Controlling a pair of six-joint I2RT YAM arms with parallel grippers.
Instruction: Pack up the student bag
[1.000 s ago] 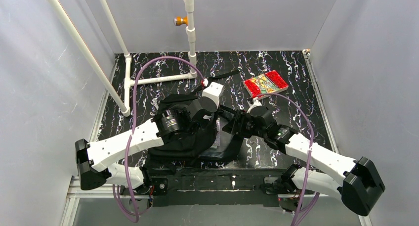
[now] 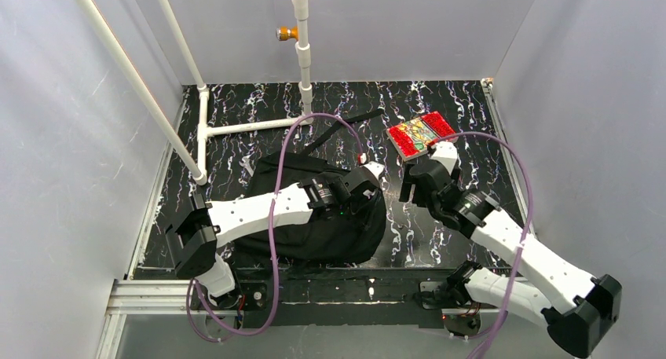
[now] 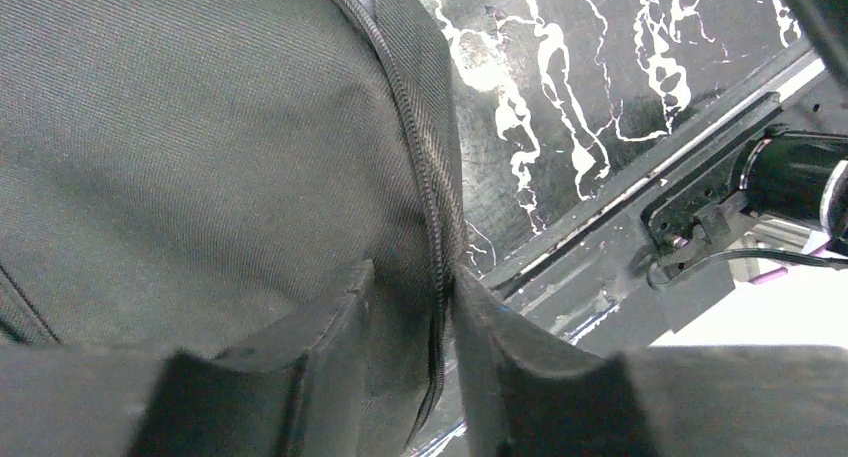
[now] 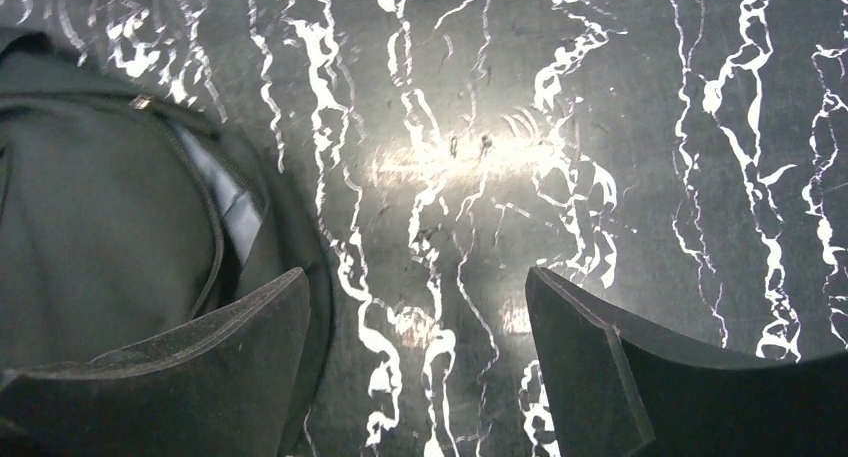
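Note:
The black bag (image 2: 290,241) lies on the marble surface, its zippered edge (image 3: 425,187) running between the fingers of my left gripper at the bag's right side; whether the fingers grip it is unclear. In the right wrist view the bag (image 4: 100,217) shows a partly open zipper with something pale inside. My right gripper is open, just right of the bag, with bare surface between its fingers. A red book with a colourful cover (image 2: 421,134) lies behind the right gripper in the top view.
A white pipe frame (image 2: 251,128) stands at the back left, with a black strap (image 2: 338,130) lying beside it. Grey walls surround the surface. Marble floor is clear to the right of the bag.
My left gripper has moved right to the bag's edge, and the bag's opening has narrowed. The right gripper has withdrawn from the bag to the right and upward in the view.

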